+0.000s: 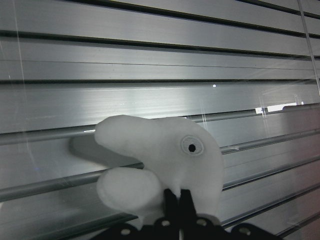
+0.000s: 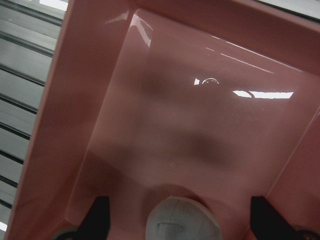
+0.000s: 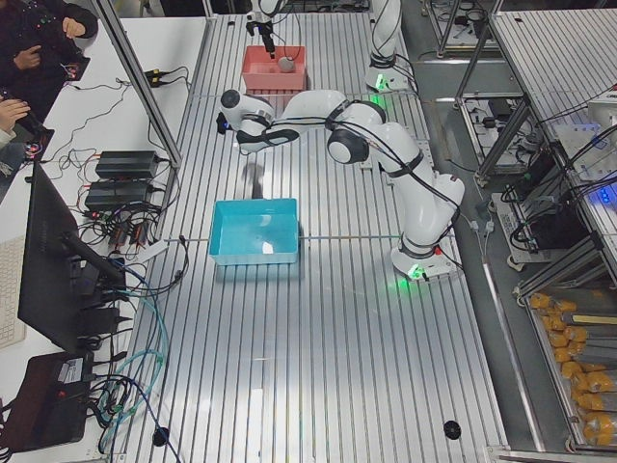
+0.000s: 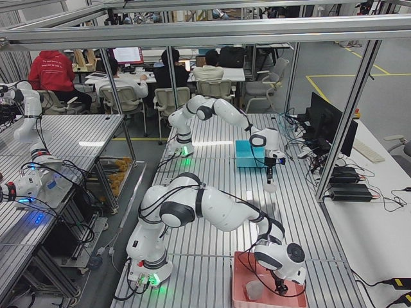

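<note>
A white soft object with a dark ringed spot (image 1: 155, 140), like a plush toy, hangs from my left gripper, whose fingers are shut on it; in the right camera view it (image 4: 271, 187) hangs above the slatted table, between the two bins. My right gripper is open over the pink bin (image 2: 70, 125), with a pale rounded object (image 2: 182, 225) between and below its fingers on the bin floor. The teal bin (image 3: 254, 258) sits empty nearer the left camera.
The slatted table (image 3: 337, 357) is clear around the teal bin. A monitor, cables and power boxes (image 3: 125, 164) line one side. Both arm bases stand along the opposite edge.
</note>
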